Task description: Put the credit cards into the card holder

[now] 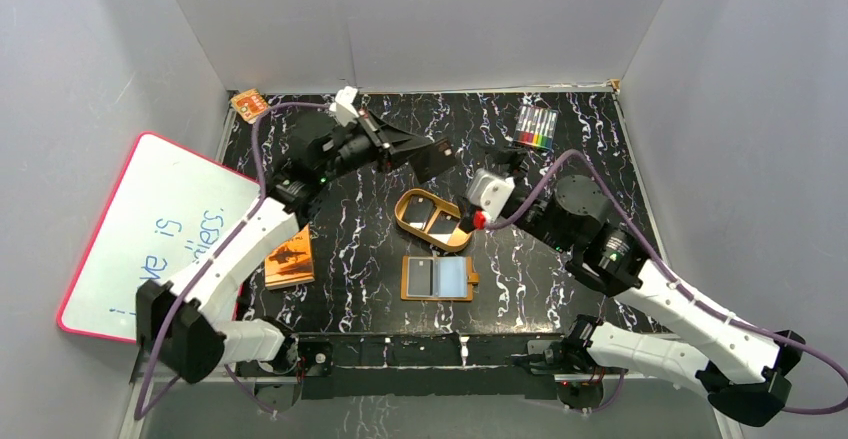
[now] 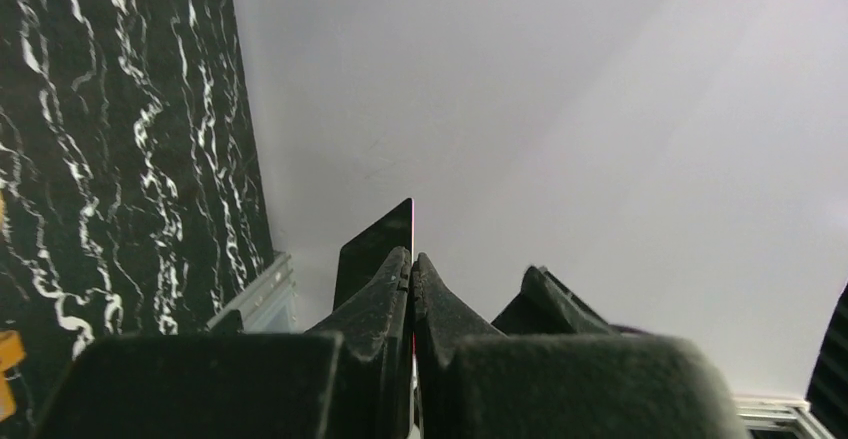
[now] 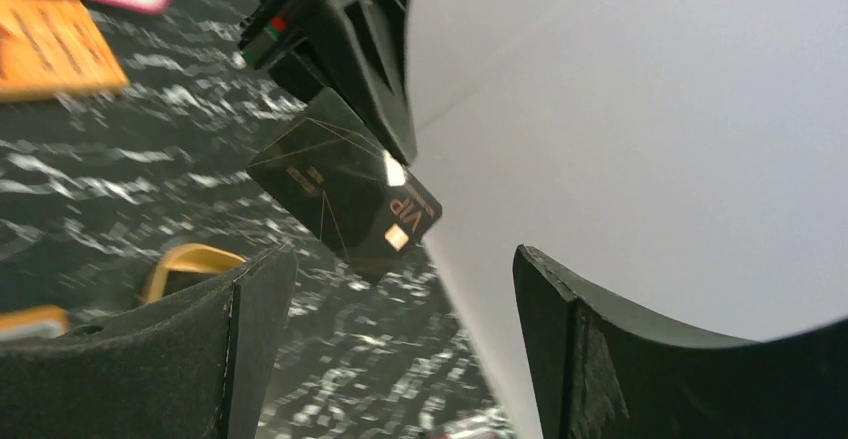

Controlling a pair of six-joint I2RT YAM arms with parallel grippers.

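A black VIP card [image 3: 345, 189] is pinched at its edge in my shut left gripper, raised above the marble worktop [image 1: 360, 259]. My right gripper is open, facing the card with a gap between, nothing between its fingers. The open tan card holder [image 1: 438, 278], with clear sleeves, lies at front centre. Behind it is an oval tan tray [image 1: 416, 199] with cards inside, partly hidden by my right arm in the top view.
An orange book [image 1: 288, 259] and a whiteboard [image 1: 140, 229] lie on the left. Coloured markers [image 1: 535, 129] sit back right, a small orange item [image 1: 250, 107] back left. Grey walls surround the worktop.
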